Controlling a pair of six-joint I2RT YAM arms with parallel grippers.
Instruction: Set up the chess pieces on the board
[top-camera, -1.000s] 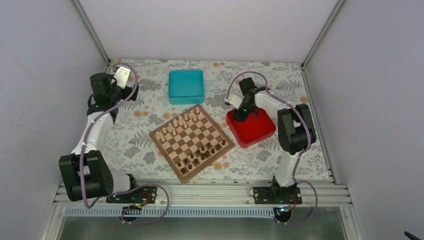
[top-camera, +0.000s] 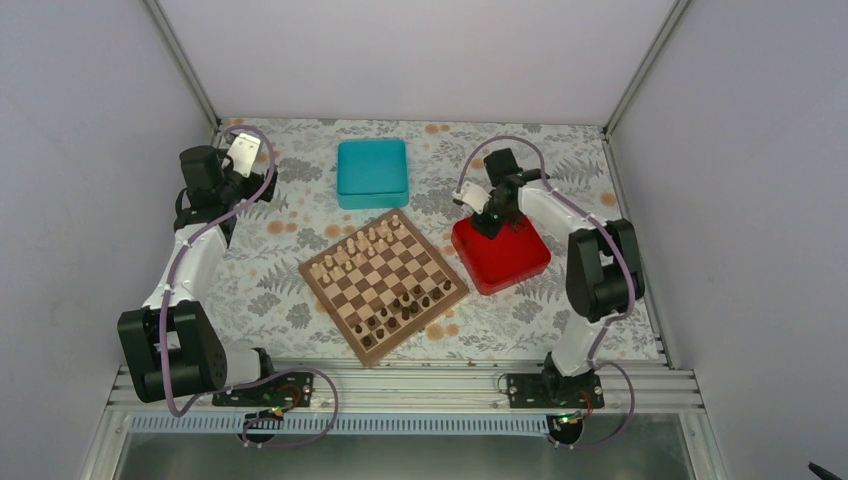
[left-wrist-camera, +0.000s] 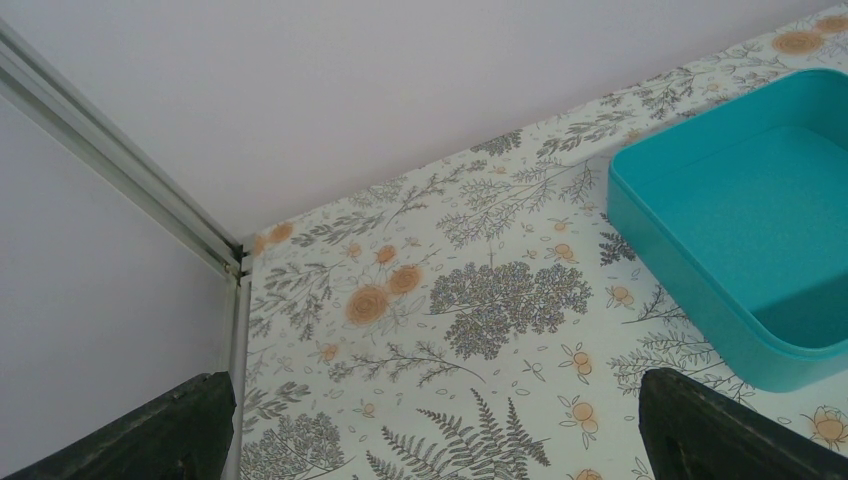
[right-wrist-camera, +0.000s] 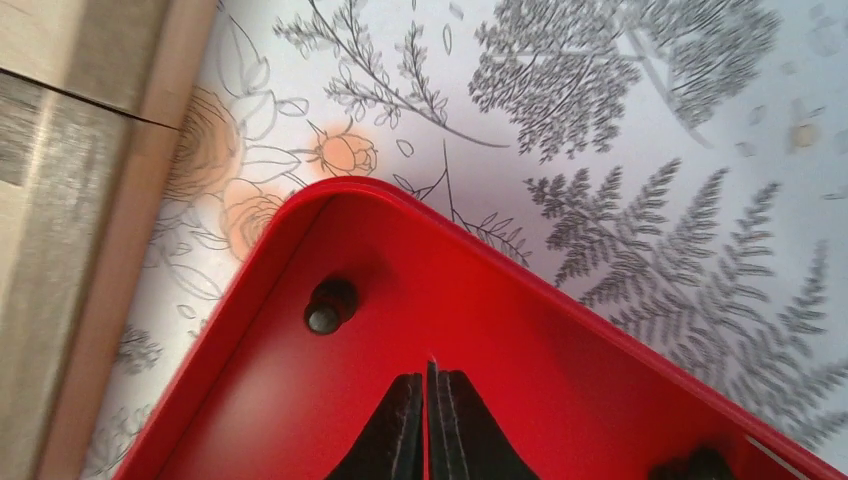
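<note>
The chessboard (top-camera: 384, 285) lies turned at an angle, light pieces (top-camera: 350, 245) along its upper-left side and dark pieces (top-camera: 404, 312) along its lower-right side. In the right wrist view, a dark piece (right-wrist-camera: 330, 306) stands near a corner of the red tray (right-wrist-camera: 520, 260). Part of another dark object (right-wrist-camera: 695, 463) shows at the lower right. Over that tray, my right gripper is shut, its fingertips nearly together, and no piece can be made out between them. My left gripper stands open and empty, far left of the board.
An empty teal tray (top-camera: 372, 172) sits behind the board. Flowered table surface (top-camera: 285, 190) is clear between it and my left arm. The red tray's raised walls surround the area below my right gripper.
My right gripper has shifted slightly right over the red tray, and its arm has swung right with it. The left arm and the pieces on the board look unchanged.
</note>
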